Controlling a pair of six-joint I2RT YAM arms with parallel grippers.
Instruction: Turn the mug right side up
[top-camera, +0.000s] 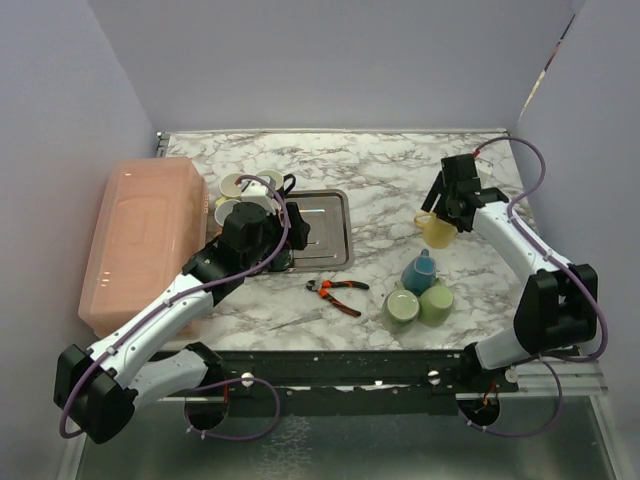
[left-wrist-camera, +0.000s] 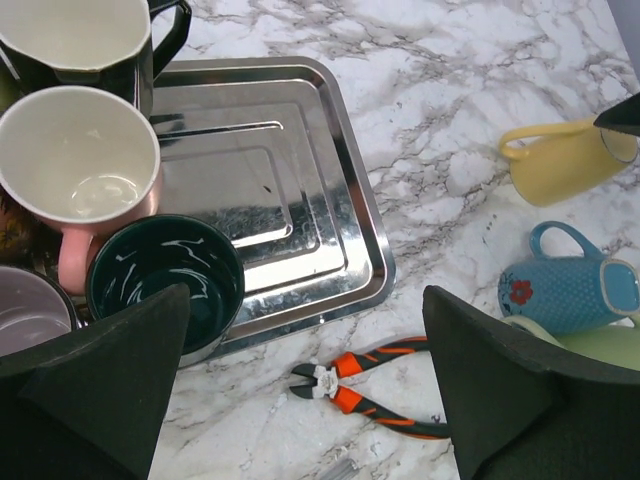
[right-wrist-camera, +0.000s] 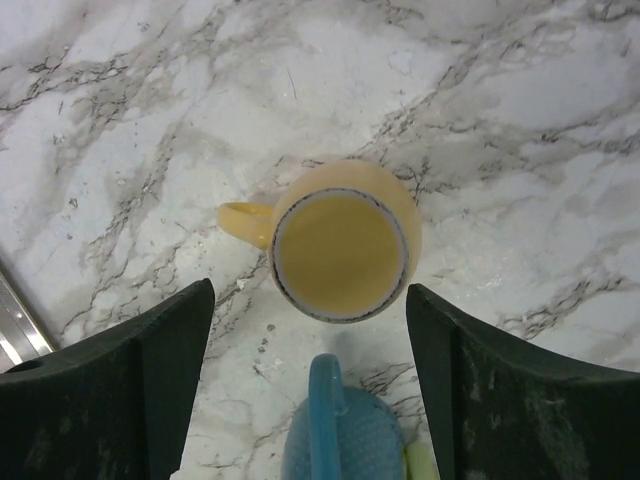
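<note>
A yellow mug (top-camera: 438, 232) lies at the right of the table; in the right wrist view the yellow mug (right-wrist-camera: 340, 255) shows its round end upward, handle to the left. My right gripper (top-camera: 443, 200) is above it, fingers apart on either side in its wrist view, nothing held. My left gripper hangs open over the tray's lower edge, above a dark green mug (left-wrist-camera: 165, 260) and orange-handled pliers (left-wrist-camera: 350, 364), holding nothing.
A steel tray (top-camera: 330, 256) with several mugs is at centre-left, beside a pink box (top-camera: 140, 250). A blue mug (top-camera: 419, 271) and two green mugs (top-camera: 402, 306) lie below the yellow one. The back of the table is clear.
</note>
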